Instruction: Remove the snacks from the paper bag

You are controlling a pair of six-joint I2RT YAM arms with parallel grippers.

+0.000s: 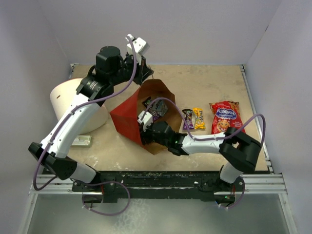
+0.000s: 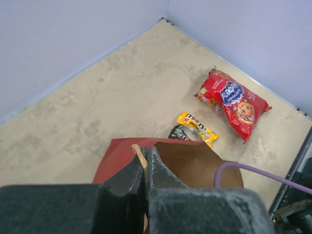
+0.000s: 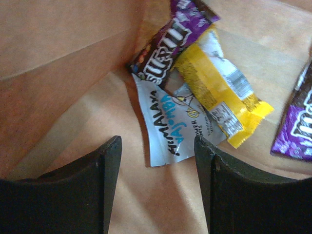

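The red-brown paper bag lies tilted, its mouth facing right. My left gripper is shut on the bag's thin cord handle, above the bag's far edge. Inside the bag, my right gripper stands open, its fingers on either side of a silver-blue packet. Nothing is gripped there. Beyond that packet lie a purple packet and a yellow one. Another purple packet shows at the right edge. From above, the right fingertips are partly hidden by the bag.
Right of the bag lie a dark purple packet, a yellow packet and a large red cookie bag. A white cylinder stands at the left. The table's back right is clear.
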